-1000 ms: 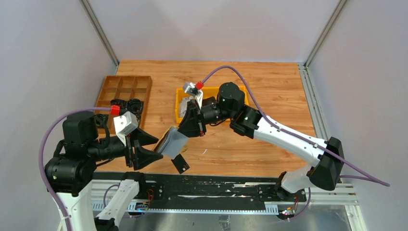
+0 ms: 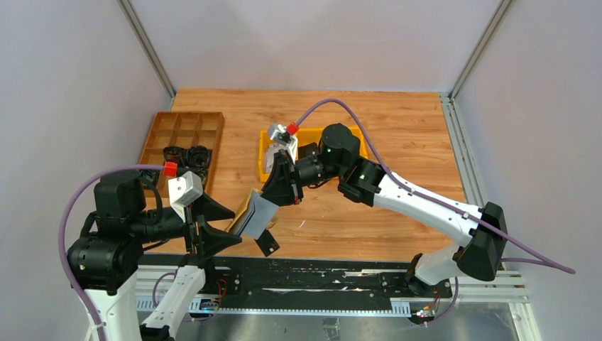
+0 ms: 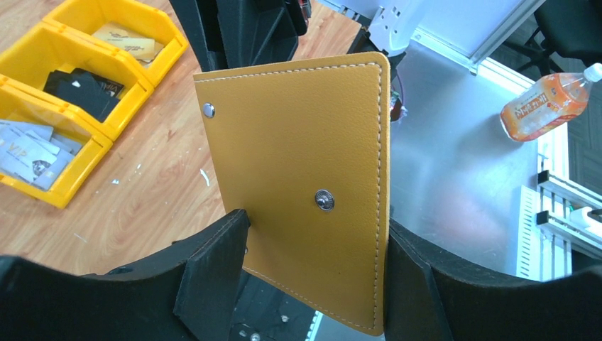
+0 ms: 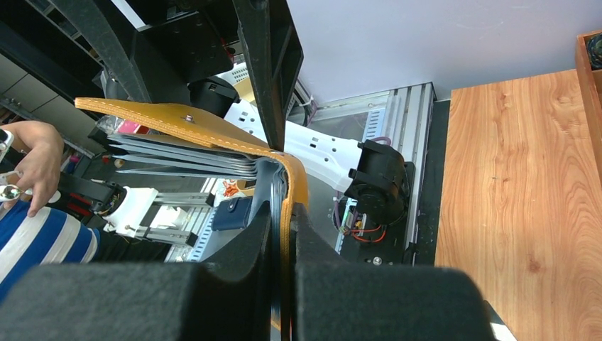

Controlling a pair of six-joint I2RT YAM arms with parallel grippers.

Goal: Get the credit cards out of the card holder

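Note:
The tan card holder hangs open above the table, its grey card sleeves (image 4: 192, 160) fanned between the covers in the right wrist view. My right gripper is shut on the holder's spine end. My left gripper is part open, its fingers around the holder's lower part in the left wrist view; whether they touch it is unclear. From above, the holder (image 2: 257, 217) sits between both grippers, with a dark card-like piece (image 2: 267, 243) below it on the table.
Yellow bins (image 3: 106, 121) with cards stand behind, a wooden compartment tray (image 2: 177, 124) with cables at the back left. The table is clear at the right. A bottle (image 3: 543, 103) stands off the table.
My left gripper has shifted slightly, its lower finger a little farther down and right around the holder. The right arm looks almost unchanged.

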